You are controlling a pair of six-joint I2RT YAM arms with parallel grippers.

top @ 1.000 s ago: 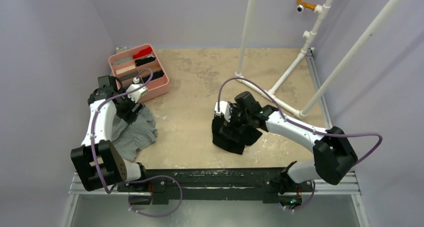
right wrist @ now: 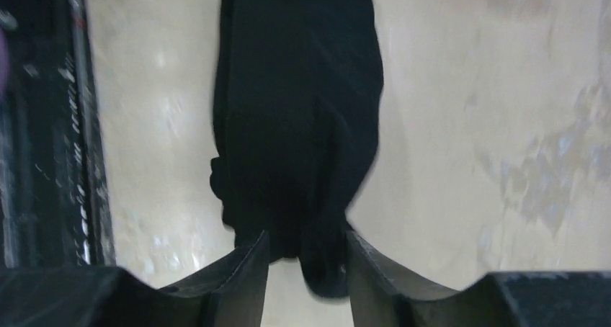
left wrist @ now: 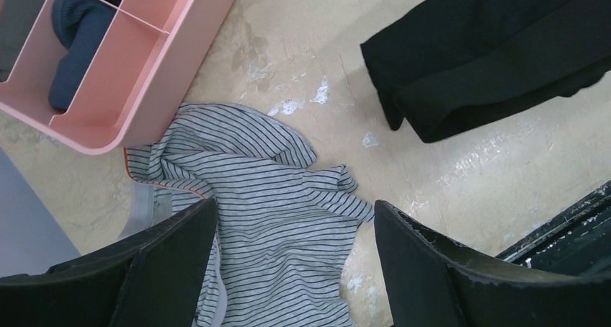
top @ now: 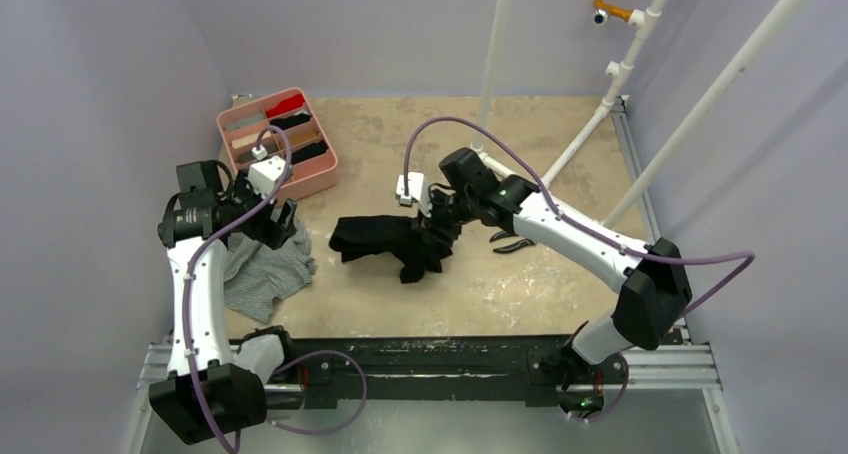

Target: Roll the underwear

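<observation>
Black underwear (top: 380, 236) hangs from my right gripper, swung out above the middle of the table, its near end crumpled in the right wrist view (right wrist: 295, 118). My right gripper (top: 432, 236) is over its right end, fingers apart, with dark fabric between or just beneath the tips; the view is blurred, so I cannot tell if it touches. My left gripper (top: 280, 229) stands open above a grey striped cloth (left wrist: 266, 240) on the left, its fingers empty.
A pink divided bin (top: 327, 174) of folded garments sits at back left. White pipes (top: 580, 144) stand on the right, with dark curved objects (top: 515, 246) nearby. The table's back middle is clear.
The black underwear has shifted left and stretched out sideways. My right gripper has moved left and slightly up the table. The left arm has shifted slightly.
</observation>
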